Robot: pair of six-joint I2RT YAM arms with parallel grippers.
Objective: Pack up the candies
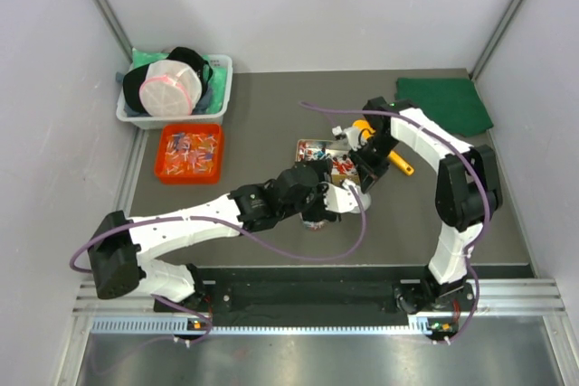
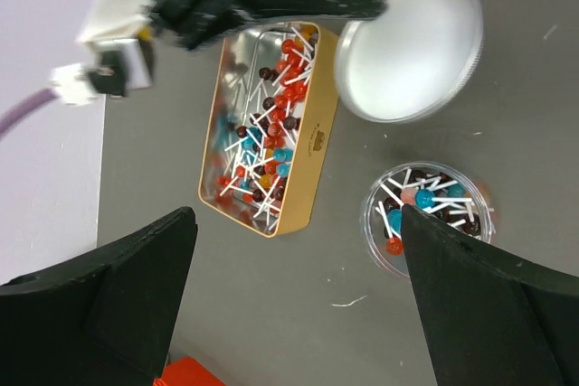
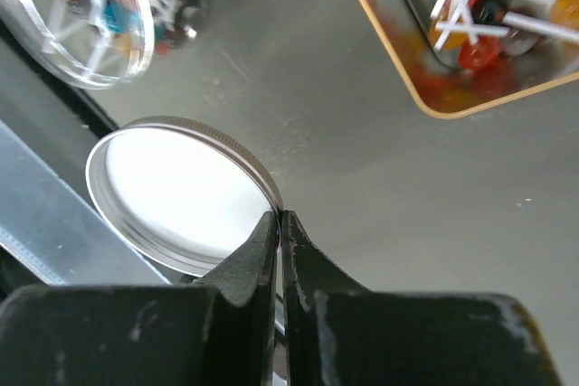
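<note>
A round white lid with a metal rim (image 2: 418, 51) is tilted in the air, its edge pinched at the fingertips of my right gripper. That gripper is shut, with only the thin rim at its tips. My left gripper stands wide open with nothing between its fingers. A clear round jar (image 2: 432, 214) filled with lollipops stands uncovered on the table, partly behind one left finger. Beside it lies a gold-rimmed tin (image 2: 312, 151), open, with many lollipops inside. From above, the arms cover much of the tin and jar.
An orange tray (image 1: 190, 178) of wrapped candies sits at the left, in front of a white basket (image 1: 223, 106) with bags. A yellow-orange object (image 1: 400, 164) lies near the right arm. A green cloth (image 1: 443, 106) is at back right. The back middle is clear.
</note>
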